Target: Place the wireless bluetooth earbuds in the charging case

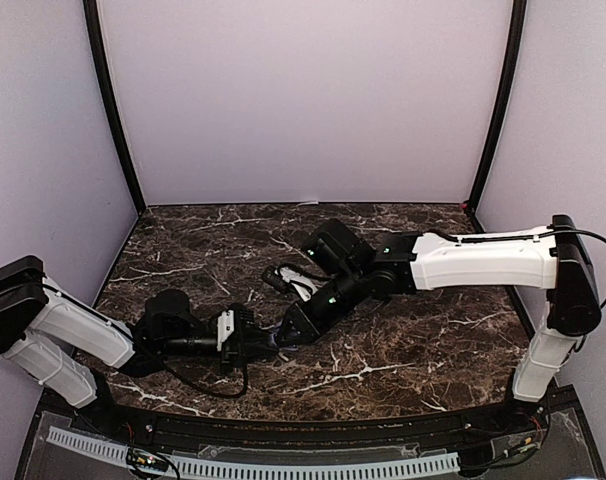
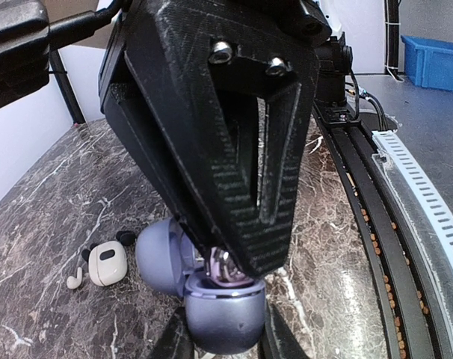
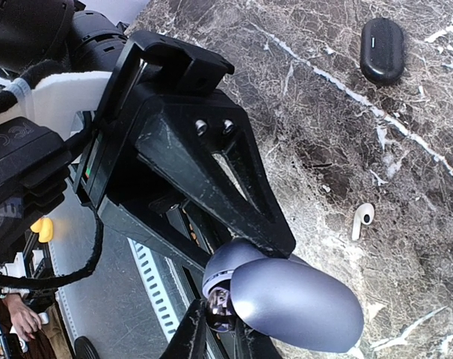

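Note:
Over the front middle of the table, my left gripper (image 1: 264, 344) is shut on a glossy purple-grey charging case (image 2: 225, 320). The case is open, its rounded lid (image 3: 297, 305) swung to one side. My right gripper (image 1: 293, 326) is shut on a small shiny earbud (image 3: 220, 308), held right at the mouth of the case. In the left wrist view that earbud (image 2: 228, 268) is at the case's rim, below the right fingers. How deep it sits cannot be told, since the fingers and lid cover the slots. The top view hides most of this behind the grippers.
A white case with black ears (image 2: 107, 263) and a white earbud (image 3: 363, 220) lie on the marble table. Farther off lies a black oval case (image 3: 382, 51). The far part of the tabletop (image 1: 213, 235) is clear.

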